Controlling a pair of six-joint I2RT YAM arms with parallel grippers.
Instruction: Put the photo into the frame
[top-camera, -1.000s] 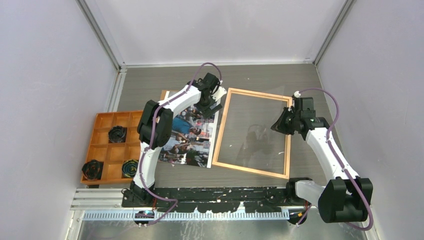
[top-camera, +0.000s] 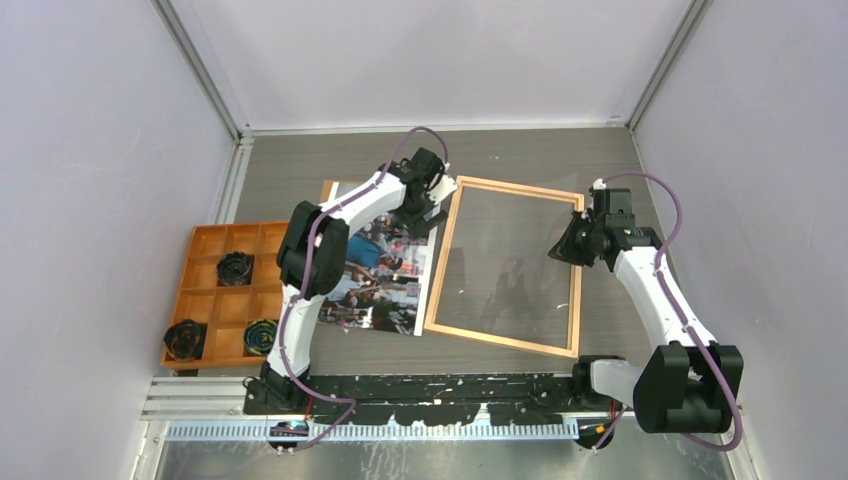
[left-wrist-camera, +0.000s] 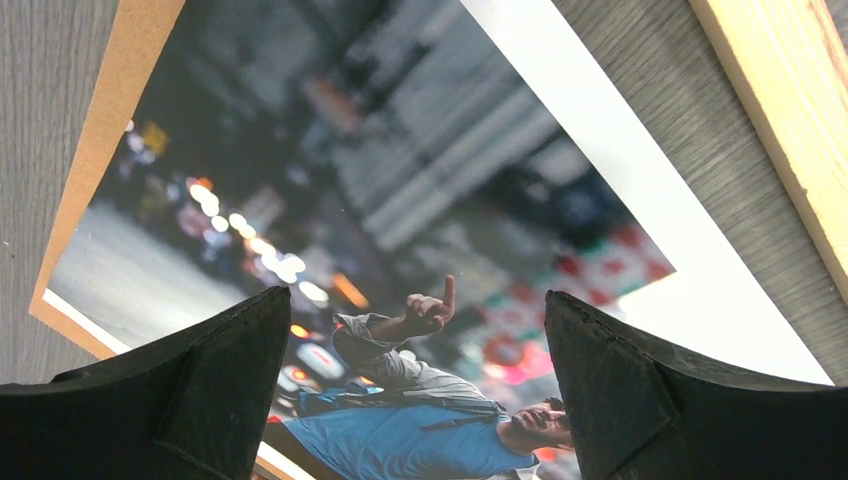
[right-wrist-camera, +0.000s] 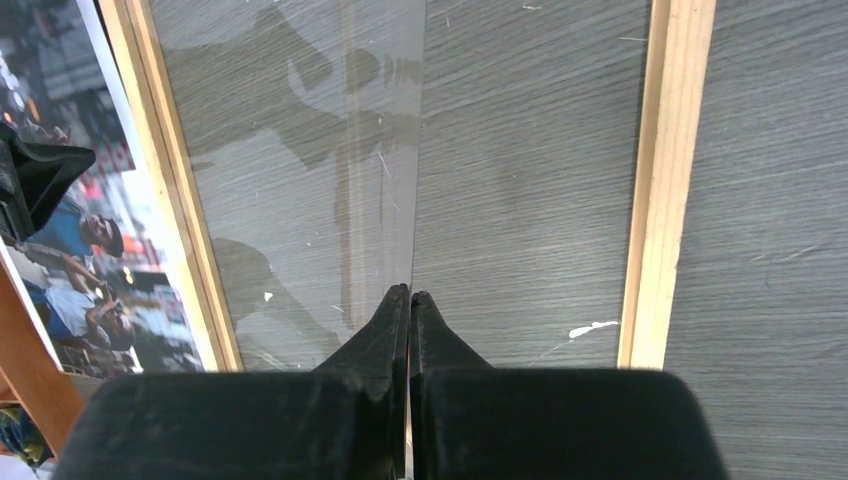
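Note:
The photo (top-camera: 385, 275) lies left of the wooden frame (top-camera: 500, 342), a street-crowd print with a white border, resting on a brown backing board (left-wrist-camera: 105, 110). Just above the photo's upper part, my left gripper is open, nothing between its fingers. Inside the frame's outline a clear sheet (right-wrist-camera: 300, 200) shows by its reflections and straight edge; its upper corner reaches past the frame in the top view. At that sheet's right edge my right gripper is shut, the edge running into its fingertips. How high the sheet sits is hard to tell.
On the left stands an orange compartment tray (top-camera: 208, 258) with several dark round objects. Bare table shows behind the photo and frame. White walls close in the sides and back.
My right gripper has shifted slightly right and the clear sheet's corner with it; its forearm has swung a little. The left gripper has moved very slightly right. Photo and frame have stayed put.

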